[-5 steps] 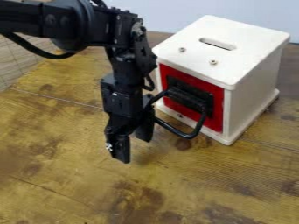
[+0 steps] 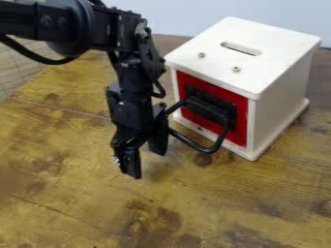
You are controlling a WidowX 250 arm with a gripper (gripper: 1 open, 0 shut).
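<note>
My black gripper hangs downward just above the wooden table, left of a white box with a slot and two screws on top. The box's front has a red panel with a black plate and a looped black handle sticking out toward the gripper. The handle's near part passes beside or behind the gripper; whether they touch is unclear. The two fingertips look slightly apart, with nothing visible between them.
The wooden table is clear in front and to the left. A pale wall is behind the box, and a tiled surface shows at the far left.
The arm and gripper have shifted very slightly over the last second; the box and handle look unchanged.
</note>
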